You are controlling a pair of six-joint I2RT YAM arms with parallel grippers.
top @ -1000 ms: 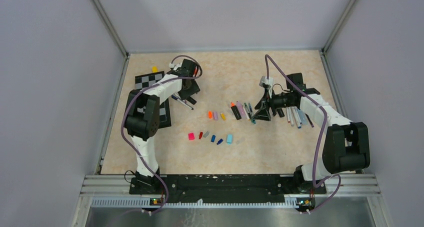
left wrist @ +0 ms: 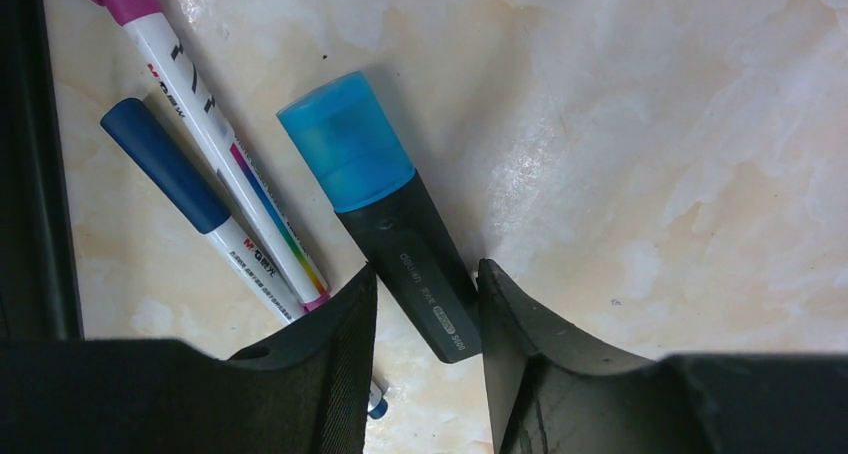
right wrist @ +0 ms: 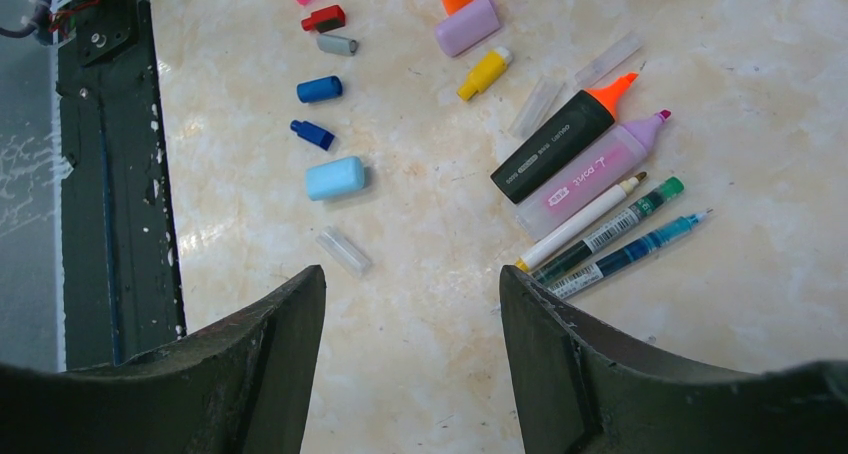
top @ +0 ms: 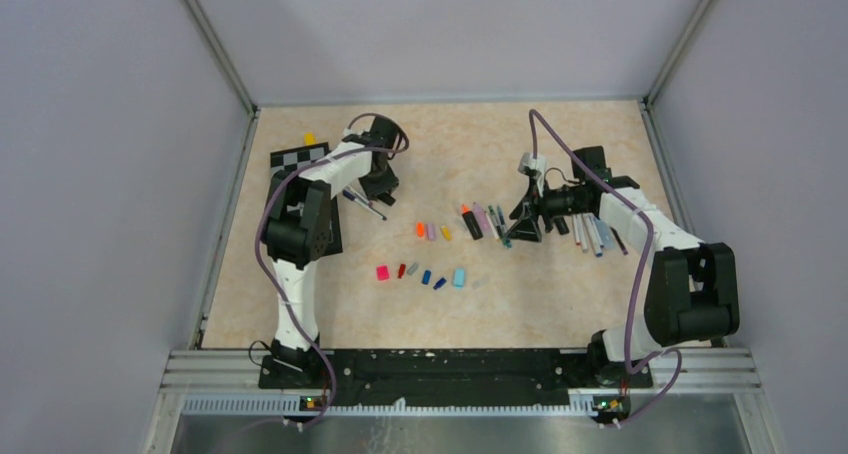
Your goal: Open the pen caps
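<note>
My left gripper is part open, its fingertips either side of the body of a black highlighter with a blue cap [left wrist: 348,144]; whether they touch it is unclear. Capped white pens [left wrist: 220,144] lie left of it. My right gripper stands open over bare table, near uncapped markers: a black highlighter [right wrist: 550,144], a pink one [right wrist: 585,179], a green pen [right wrist: 610,229] and a blue pen [right wrist: 640,254]. Loose caps, including a light blue cap [right wrist: 335,179] and a yellow cap [right wrist: 485,74], lie scattered beside them.
A checkered black tray [top: 334,236] stands at the left, under my left arm. More pens [top: 590,236] lie at the right beneath my right arm. The front middle and back middle of the table have free room.
My left arm has shifted slightly, its gripper staying around the same spot at the highlighter. The right arm and the loose caps have not visibly moved.
</note>
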